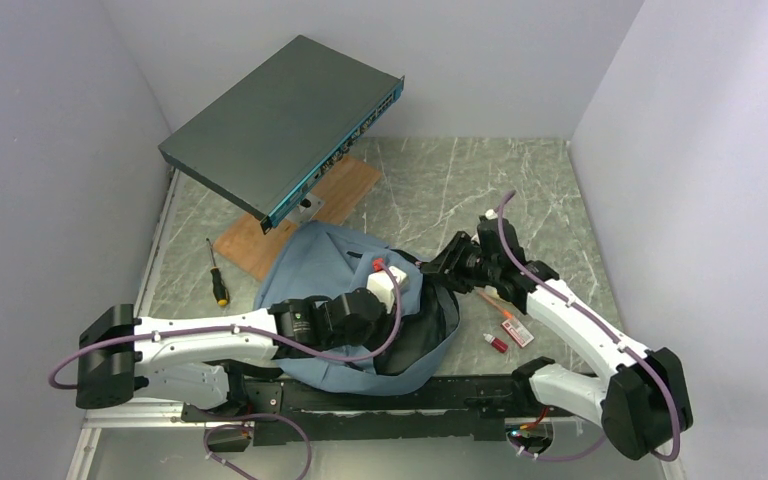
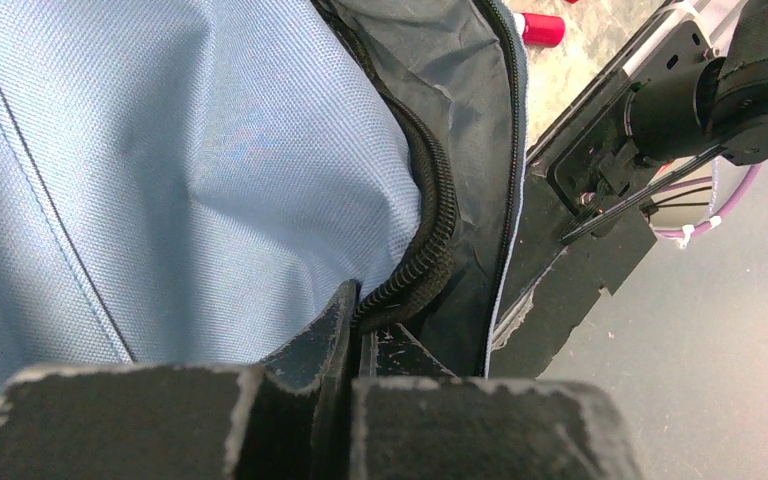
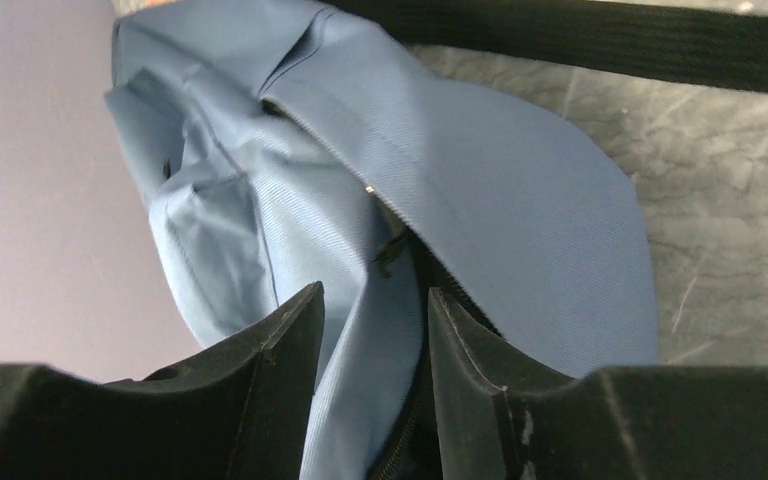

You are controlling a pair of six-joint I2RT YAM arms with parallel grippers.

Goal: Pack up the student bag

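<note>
The blue-grey student bag (image 1: 310,270) lies slumped on the marble counter, its dark lining showing. My left gripper is shut on the bag's zipper edge (image 2: 420,240), with blue fabric to its left in the left wrist view. My right gripper hovers at the bag's right rim, fingers part open with folds of blue fabric (image 3: 480,200) beyond them; nothing clear is held between them.
A red bottle (image 1: 496,342), a small box (image 1: 517,331) and an orange item (image 1: 495,302) lie right of the bag. A screwdriver (image 1: 218,285) is at left. A large dark panel (image 1: 280,120) overhangs a wooden board (image 1: 350,185) behind.
</note>
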